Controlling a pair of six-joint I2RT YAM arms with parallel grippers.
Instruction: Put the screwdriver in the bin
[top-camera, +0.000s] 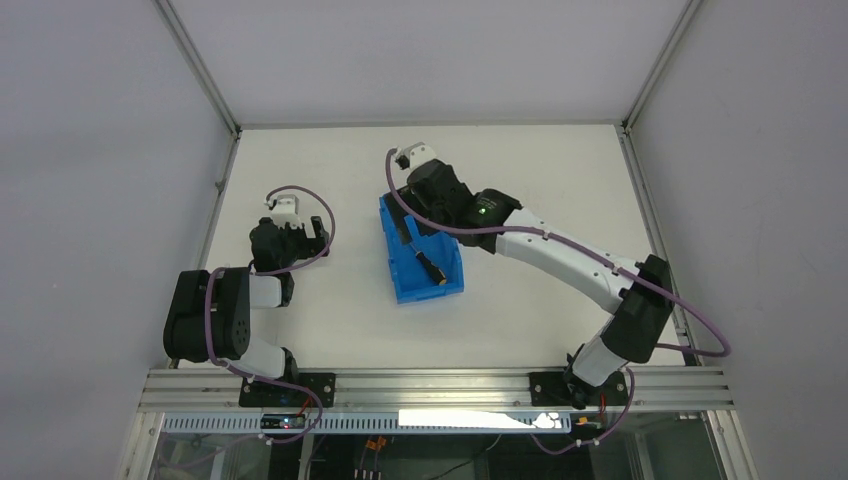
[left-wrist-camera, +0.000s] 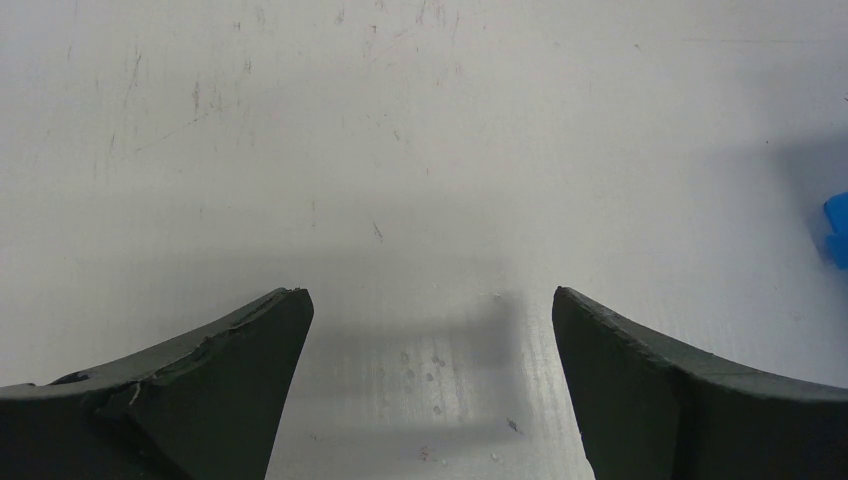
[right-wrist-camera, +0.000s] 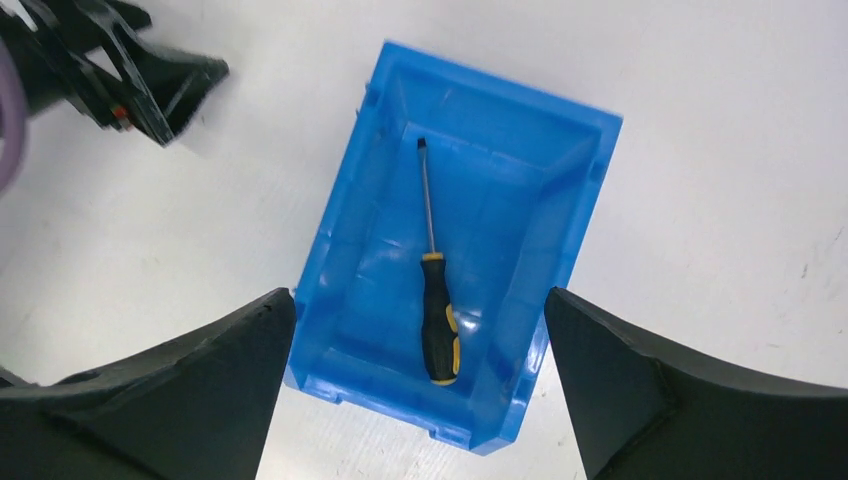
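The screwdriver, with a black and yellow handle and a thin metal shaft, lies flat on the floor of the blue bin. From above, its handle shows toward the bin's near end, while my right arm covers part of the bin's far end. High over the bin, my right gripper is wide open, its fingers apart and nothing held. My left gripper also stands open, over bare table at the left, with empty space between its fingers.
The white table is clear around the bin. My left arm is folded at the table's left side. Walls and metal rails border the work area.
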